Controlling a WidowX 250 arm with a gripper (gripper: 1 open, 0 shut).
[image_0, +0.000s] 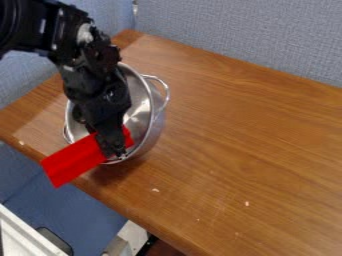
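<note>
My gripper (110, 134) is shut on a red block (75, 160), a long bright-red bar angled down to the lower left, its far end out past the pot toward the table's left edge. The gripper reaches down over a steel pot (151, 117) with loop handles on the wooden table (241, 160). The arm hides much of the pot's inside, and the block's held end is partly hidden by the fingers.
The table's middle and right are clear apart from small white specks. Grey-blue padded walls (227, 30) stand behind. Off the table's left edge at the lower left lie a white object (20, 235) and blue flooring.
</note>
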